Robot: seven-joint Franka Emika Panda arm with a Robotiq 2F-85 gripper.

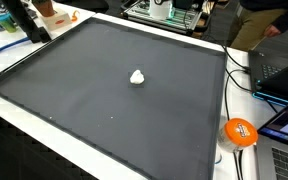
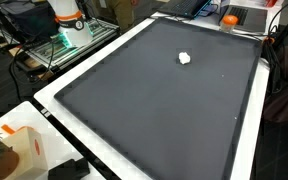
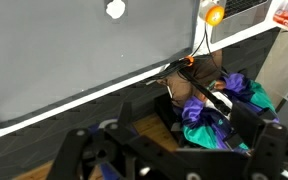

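A small crumpled-looking white object lies alone on the dark grey table surface. The second exterior view has the same white object toward the far side, and the wrist view shows it near the top edge, well away from my fingers. My gripper is open with its fingers spread and nothing between them, seen in the wrist view over the table's border and the floor beyond. Neither exterior view shows the gripper.
An orange-lidded container stands on the white border beside a laptop. Cables run along that edge. Purple and green cloth shows beyond the table. Most of the grey surface is bare.
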